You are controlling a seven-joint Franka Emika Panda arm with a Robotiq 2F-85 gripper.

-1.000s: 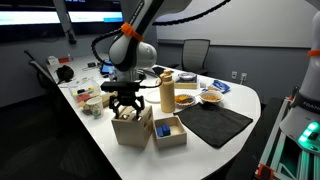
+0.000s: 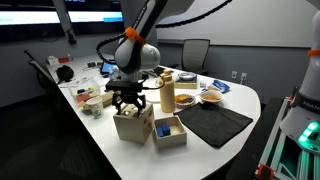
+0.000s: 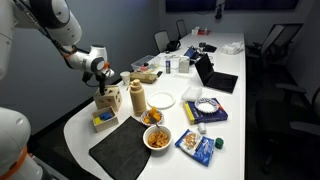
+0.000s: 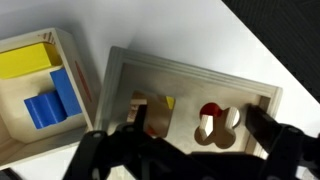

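Observation:
A tall wooden box (image 2: pixel 134 124) stands near the left side of the white table. My gripper is over its top panel, which has shaped holes cut in it, fingers spread wide apart in the wrist view. In the box's top are shaped holes with bits of red, white and yellow showing through them. Nothing appears clamped between the fingers. The fingertips hide parts of the box's rim, and how deep they reach cannot be told.
Beside the box is a shallow wooden tray (image 2: pixel 171 142) with blue blocks (image 4: pixel 48 108) and a yellow block (image 4: pixel 28 60). A tan bottle (image 2: pixel 167 96) stands behind it. The black mat (image 2: pixel 219 124), to the right, is bare. Bowls, a white mug (image 2: pixel 95 106) and a laptop (image 3: pixel 216 80) occupy other spots.

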